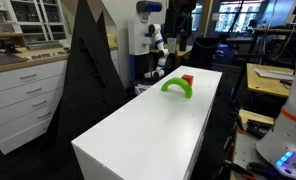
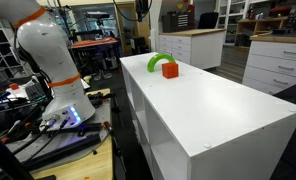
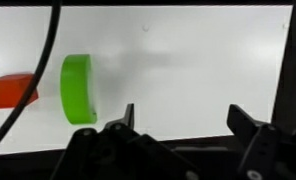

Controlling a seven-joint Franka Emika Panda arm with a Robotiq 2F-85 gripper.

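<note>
A green arch (image 1: 176, 82) stands upright on the white table, in its far part in exterior view 1. Close by is a red block (image 2: 170, 70), resting on the same top. Seen from above in the wrist view, the arch (image 3: 76, 88) is a green band left of my gripper, and the red block (image 3: 10, 90) lies farther left. My gripper is open, its two fingers wide apart with only white table below. It hangs above the surface, touching neither object.
The white table (image 1: 138, 130) has a broad bare stretch towards the near end in exterior view 1. A dark cable crosses the left of the wrist view, over the red block. Drawer cabinets (image 2: 273, 70) stand beyond the table.
</note>
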